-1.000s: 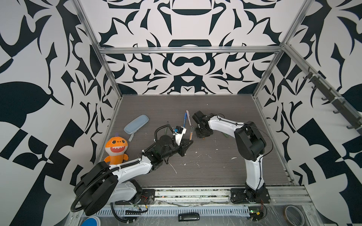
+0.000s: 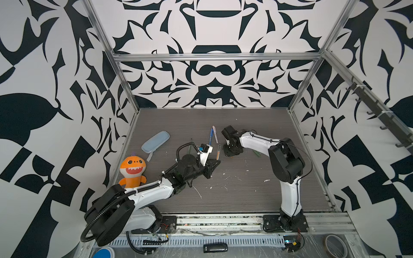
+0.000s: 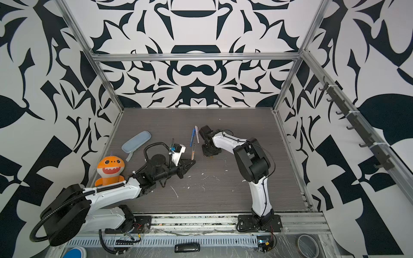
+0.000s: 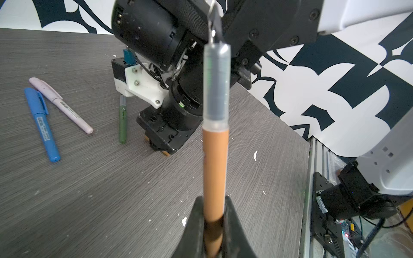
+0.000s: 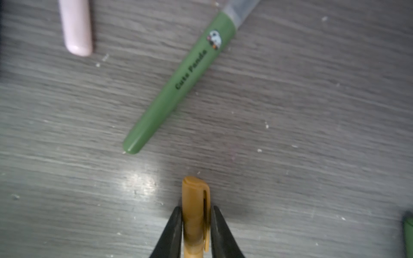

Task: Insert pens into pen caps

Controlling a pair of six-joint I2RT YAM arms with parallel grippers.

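Observation:
In the left wrist view an uncapped orange pen (image 4: 215, 172) stands upright, tip up, with my left gripper shut on its lower part. My right gripper is shut on an orange pen cap (image 5: 192, 197), whose clip faces right in the right wrist view; it is above the table. The left wrist view shows the right gripper beyond the pen, apart from it. A green pen (image 5: 185, 81) with a clear end lies on the table near the right gripper. At the right edge of the right wrist view, a green piece (image 5: 408, 232) is only partly visible.
A capped blue pen (image 4: 43, 124) and a capped pink pen (image 4: 62, 104) lie side by side at the table's middle. A grey-blue case (image 2: 155, 141) and an orange shark toy (image 2: 133, 170) sit at the left. The table's right and front areas are mostly clear.
The right gripper has shifted very slightly to the right in the top left view. The left arm, with its orange pen, has stayed still.

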